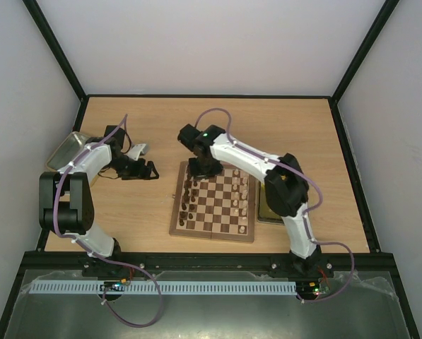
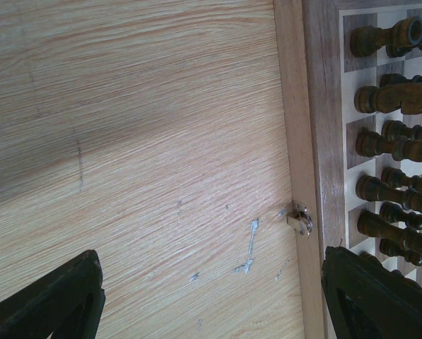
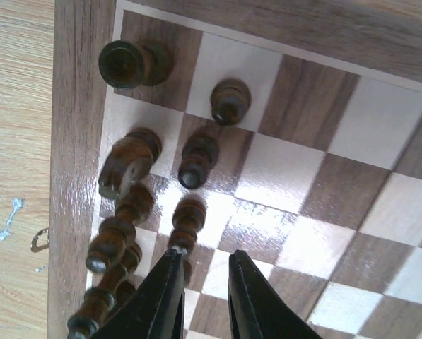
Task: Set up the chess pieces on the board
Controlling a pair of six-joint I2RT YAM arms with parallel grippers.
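Note:
The chess board [image 1: 211,235] lies mid-table. Along its left side stand two columns of dark pieces, with a rook [image 3: 126,65] in the corner, a knight [image 3: 128,164] beside it and a pawn [image 3: 230,102] in front of the rook. Light pieces [image 1: 243,211] stand on the right side, with some squares there bare. Above the dark pieces' far end hangs my right gripper, its fingers slightly apart and holding nothing. My left gripper is wide open over bare wood, left of the board.
A gold tray [image 1: 264,213] beside the board's right edge is mostly hidden by the right arm. Another metal tray [image 1: 66,150] stands at the far left, behind the left arm. A small metal clasp [image 2: 300,217] juts from the board's left edge. The table's back strip is clear.

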